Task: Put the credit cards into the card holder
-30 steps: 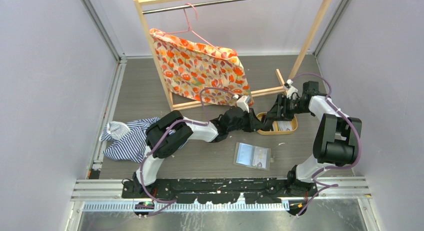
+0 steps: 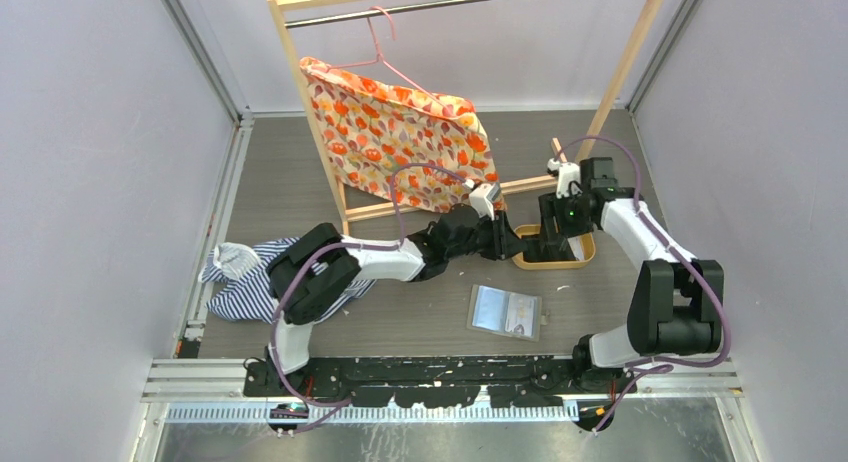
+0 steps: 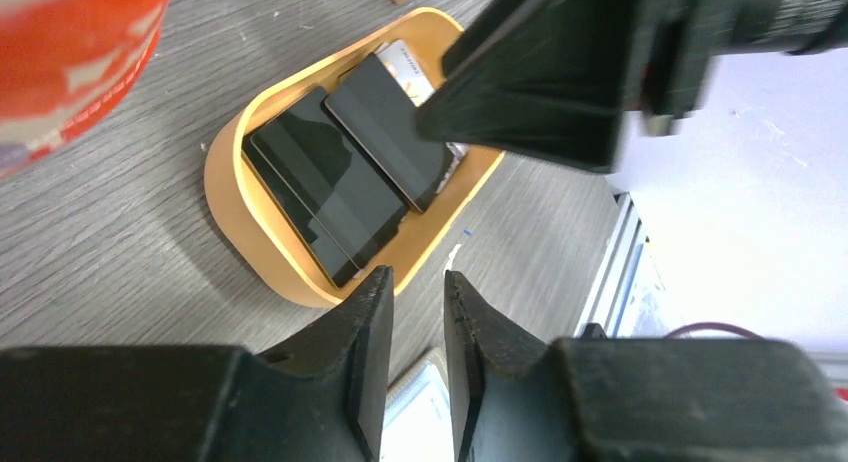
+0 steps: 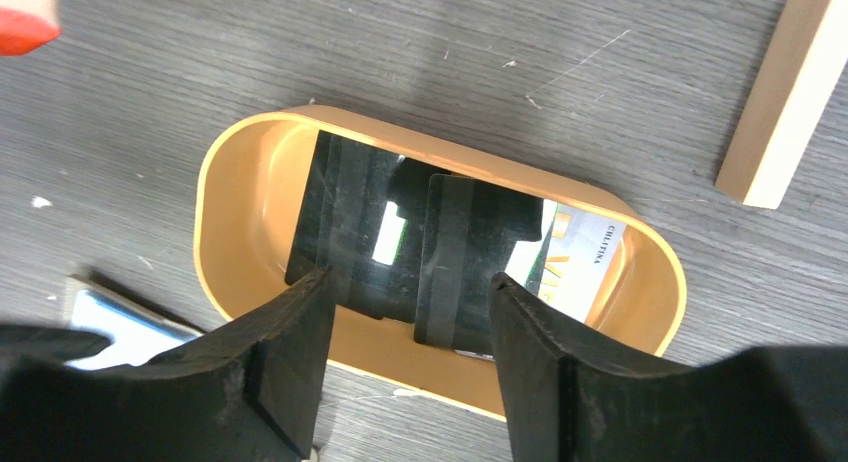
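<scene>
In an oval tan tray [image 4: 570, 187] lie flat, glossy black card-like pieces [image 4: 480, 257], side by side and partly overlapping. A white printed card [image 4: 590, 262] shows beyond them at the tray's right end. On the table in front of the tray is a flat clear case [image 2: 505, 313] with pale blue and whitish panels. I cannot tell which piece is the card holder. My right gripper is open above the tray, nothing held between its fingers. At the tray's left end my left gripper stands partly open and empty.
An orange flowered cloth [image 2: 400, 132] hangs from a wooden rack [image 2: 625, 62] behind the tray. Striped fabric [image 2: 245, 287] lies at the left, under the left arm. Bare table surrounds the clear case.
Black pieces now cover more of the tray, where more of the white card showed one second ago. The right gripper has shifted slightly; the left arm has moved a little left.
</scene>
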